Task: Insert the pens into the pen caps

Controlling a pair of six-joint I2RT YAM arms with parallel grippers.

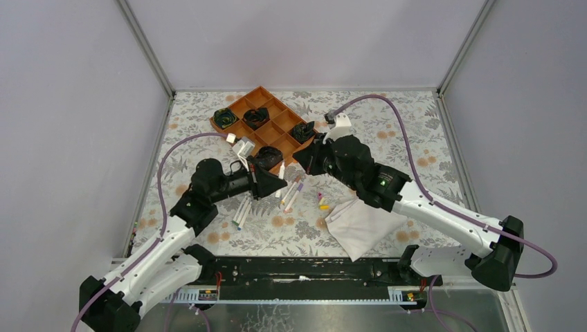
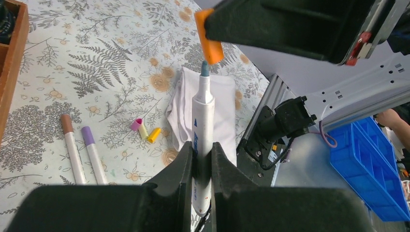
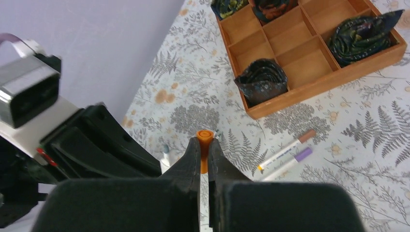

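My left gripper is shut on a white pen (image 2: 202, 121) that stands upright, its grey-blue tip uncovered. An orange cap (image 2: 209, 41) shows near that tip in the left wrist view; whether they touch cannot be told there. My right gripper is shut on this orange cap, and the pen's tip shows apart from it, to its left, in the right wrist view. On the table lie a brown-ended pen (image 2: 72, 150) and a purple-ended pen (image 2: 95, 154). Pink, cream and yellow caps (image 2: 153, 135) lie close together.
A wooden compartment box (image 1: 260, 90) with dark cloth bundles stands at the back left. Several white pens (image 1: 242, 211) lie by the left arm. A white cloth (image 1: 363, 225) covers the front right. The table's back right is clear.
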